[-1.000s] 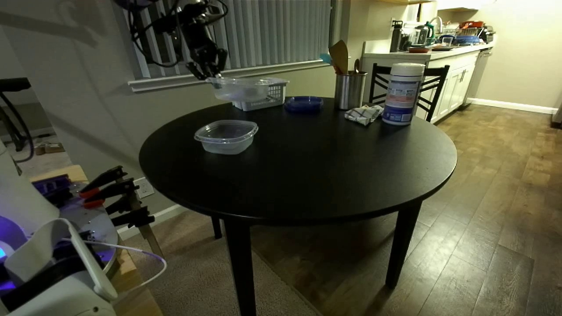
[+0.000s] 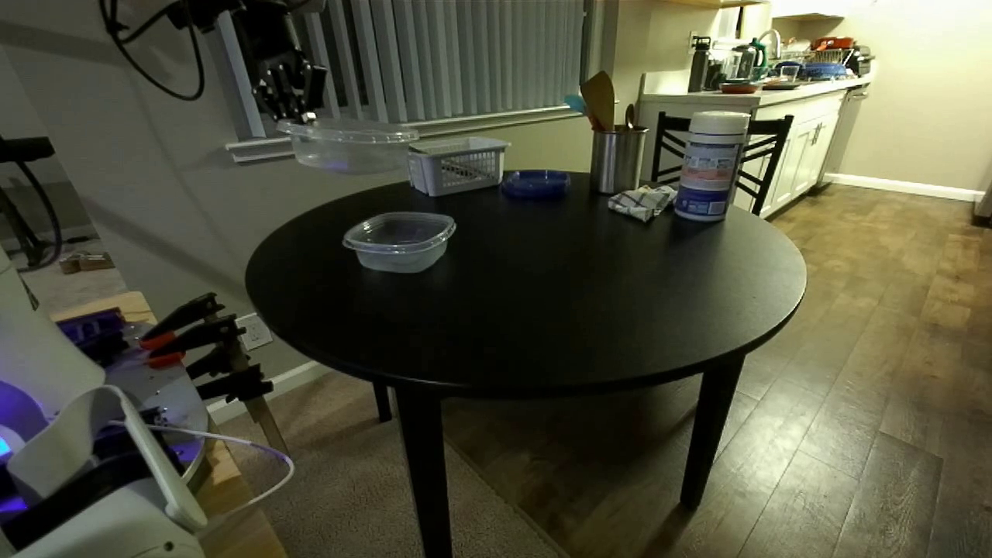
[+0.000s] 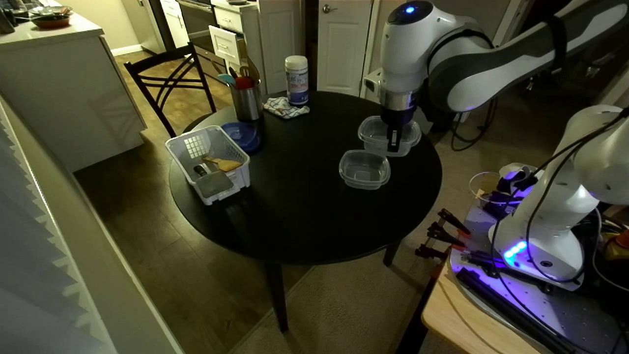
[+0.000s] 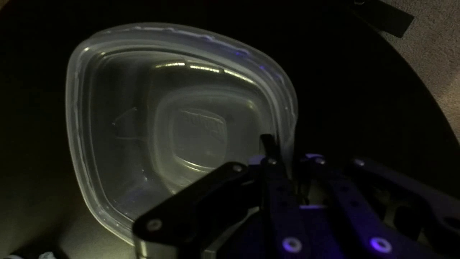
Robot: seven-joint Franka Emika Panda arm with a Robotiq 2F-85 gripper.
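Observation:
My gripper is shut on the rim of a clear plastic container (image 4: 129, 125), which fills much of the wrist view with its open top facing the camera. In exterior view 1 this held container (image 2: 349, 149) hangs in the air at the upper left, below the gripper (image 2: 295, 119). A second clear container (image 2: 400, 246) stands upright on the black table (image 2: 539, 297), with nothing visible in it. From exterior view 2, the held container (image 3: 407, 147) appears just behind the standing container (image 3: 364, 171).
A white basket (image 3: 239, 177) with utensils, a blue lidded dish (image 2: 535, 184), a steel utensil holder (image 2: 618, 160), a checked cloth (image 2: 643, 201) and a wipes canister (image 2: 711, 172) stand along the table's far side. The table's middle and front are clear.
My gripper has moved left and slightly up in exterior view 1, carrying its container away from in front of the basket. The container on the table has stayed in place.

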